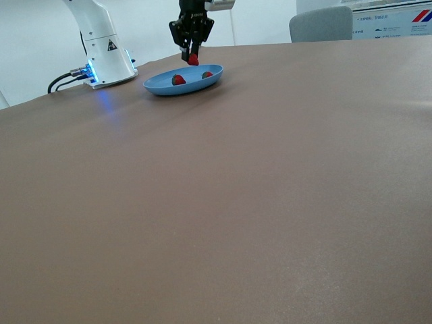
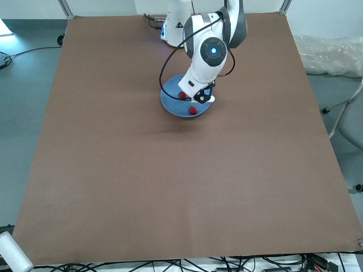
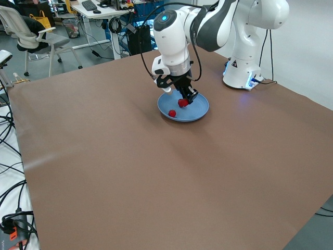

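Note:
A blue plate (image 2: 177, 110) (image 1: 162, 86) (image 3: 190, 114) lies near the robot base. On it, red strawberries show: one at the front (image 2: 192, 110) (image 3: 171, 113) and one (image 1: 178, 79) seen at left in the top view. My gripper (image 1: 191, 52) hangs over the plate with a red strawberry (image 1: 193, 60) at its fingertips, apparently held and raised above the plate. In the left view the gripper's tips are largely hidden by its body.
The brown table (image 2: 187, 181) is clear around the plate. The white robot base (image 1: 108, 64) with cables stands beside it. A grey chair (image 2: 351, 119) is off the table's right side in the left view.

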